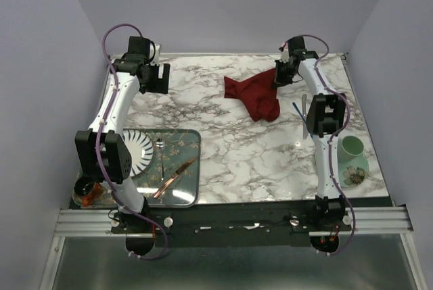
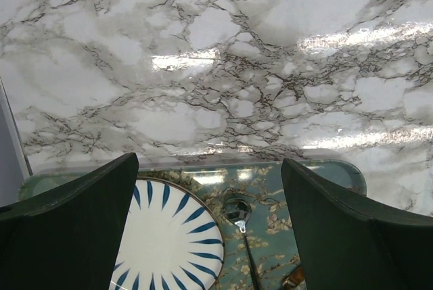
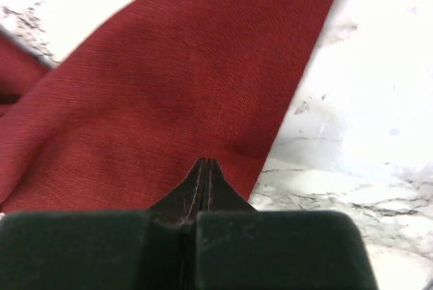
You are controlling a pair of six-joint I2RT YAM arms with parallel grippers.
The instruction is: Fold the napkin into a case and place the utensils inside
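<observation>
The dark red napkin (image 1: 256, 94) lies crumpled and angled at the table's upper middle. Over its right edge, my right gripper is shut with its fingertips together; no cloth shows between them, and the napkin (image 3: 176, 74) spreads flat below. My left gripper (image 1: 162, 78) stands open and empty above bare marble at the upper left. In the tray (image 1: 191, 138) are a spoon (image 1: 160, 145) and a brown-handled knife (image 1: 183, 168). To the right of the napkin, a blue utensil (image 1: 298, 112) and a silver knife (image 1: 304, 109) lie partly near the right arm.
A white plate with blue stripes (image 1: 137, 151) sits in the tray at the left. On the right, a green cup (image 1: 350, 147) stands on a green saucer (image 1: 362, 163). Open marble (image 1: 250, 161) fills the middle and front of the table.
</observation>
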